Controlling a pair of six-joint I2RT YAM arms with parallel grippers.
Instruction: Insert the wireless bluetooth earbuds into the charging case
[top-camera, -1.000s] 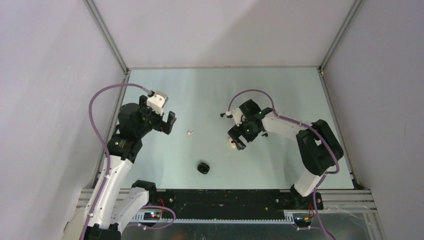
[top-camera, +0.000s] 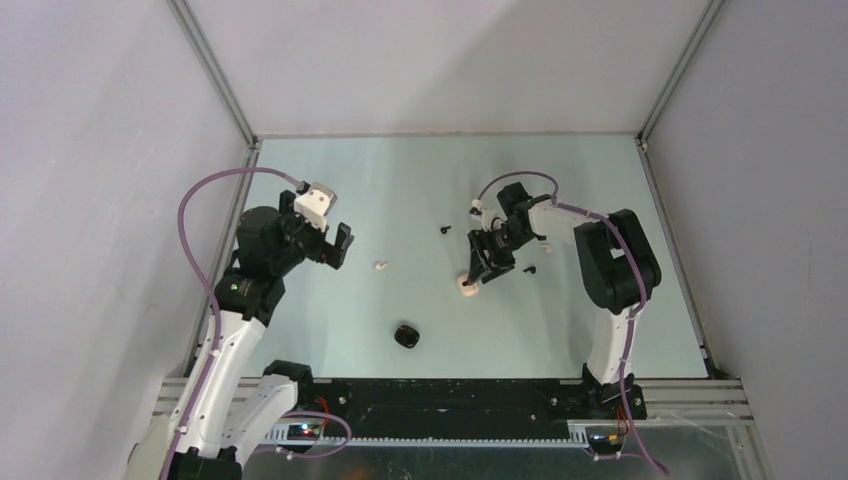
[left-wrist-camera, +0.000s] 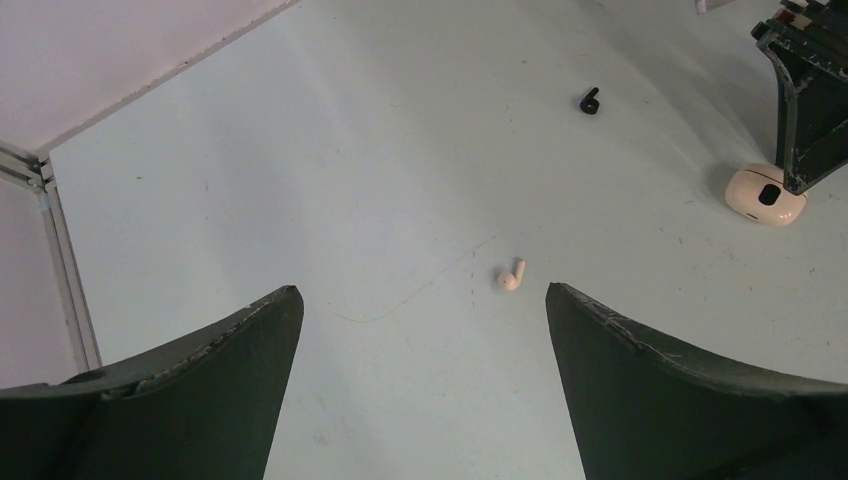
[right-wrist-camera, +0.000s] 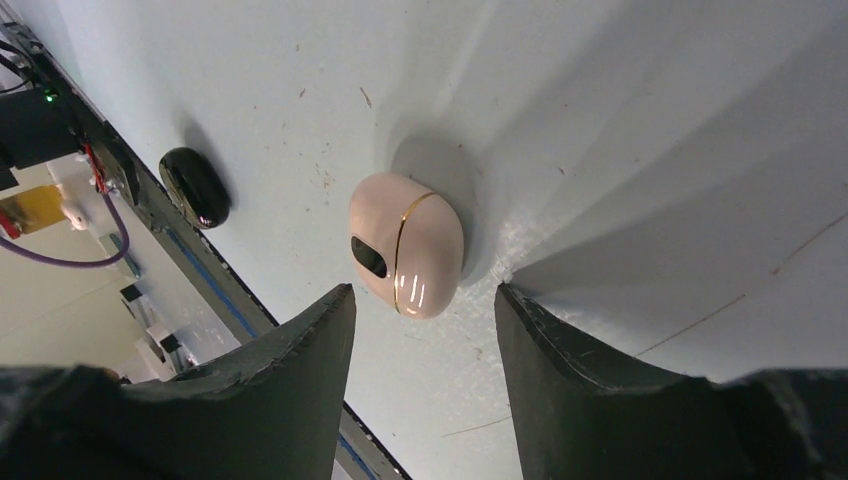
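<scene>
A glossy pink charging case (right-wrist-camera: 430, 255) with a gold seam and a dark oval window lies closed on the table. My right gripper stands just short of it, fingers parted on either side of its near end; contact is not clear. A black case (top-camera: 407, 336) rests nearer the table's front edge. One pink earbud (left-wrist-camera: 512, 277) lies left of the pink case, one black earbud (left-wrist-camera: 590, 103) farther back. By the right arm are another black earbud (top-camera: 530, 269) and a small pink piece (top-camera: 546, 247), likely an earbud. My left gripper (top-camera: 335, 242) hangs open and empty at the left.
Most of the pale tabletop (top-camera: 330, 330) is bare, though not the space between both arms. Side walls (top-camera: 750, 200) bound the area, and a dark rail (top-camera: 450, 400) runs along the front.
Over the last second my right gripper has shifted back and slightly right, its fingers have drawn closer together, and more of the pink case shows. The left arm has stayed still.
</scene>
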